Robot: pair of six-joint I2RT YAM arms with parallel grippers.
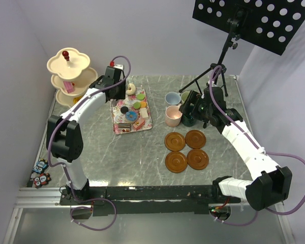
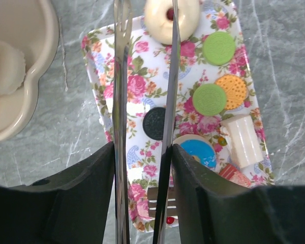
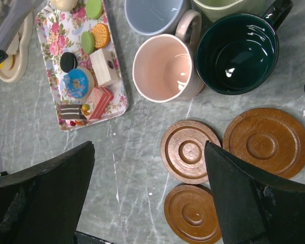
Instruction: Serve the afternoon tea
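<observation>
My left gripper [image 1: 117,86], holding long tong-like metal extensions, hovers over the floral tray [image 1: 121,117]; the fingers stand part apart, with a cream donut [image 2: 185,23] beneath the tips. The tray also carries green discs [image 2: 218,48], a dark cookie [image 2: 154,123], a blue donut [image 2: 197,152] and cake pieces [image 2: 243,141]. A tiered stand [image 1: 68,63] is at the left. My right gripper stands open above the right side, near a pink cup [image 3: 161,69], dark green cup [image 3: 238,55] and blue cup [image 3: 152,10].
Four wooden coasters [image 1: 175,161] lie front centre-right. A black music stand [image 1: 223,51] rises at the back right, its legs near the cups. The front-left table has two small colourful figures at its corner.
</observation>
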